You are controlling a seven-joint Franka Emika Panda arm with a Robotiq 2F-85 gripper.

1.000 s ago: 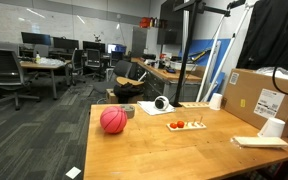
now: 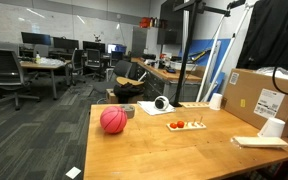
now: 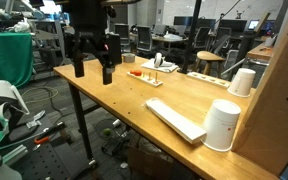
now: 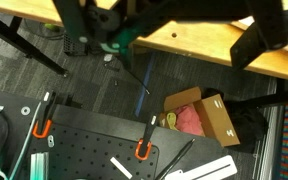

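Observation:
My gripper (image 3: 94, 76) hangs above the near edge of the wooden table (image 3: 129, 97) in the second exterior view, its fingers apart. Nothing shows between the dark fingers in the wrist view. A white slab (image 3: 174, 120) lies along the table edge, with an upright white cup (image 3: 222, 126) beside it. Farther back, a pale board (image 2: 193, 126) carries small red pieces (image 2: 180, 124). At the left of the table in the first exterior view sits a red ball (image 2: 113, 119).
A white ring-shaped thing (image 2: 162, 102) lies at the table's back. Another white cup (image 3: 242, 81) stands there too. The large cardboard box (image 2: 254, 97) limits the right side. The middle of the table is clear. Below, an open carton (image 4: 208, 118) rests on the floor.

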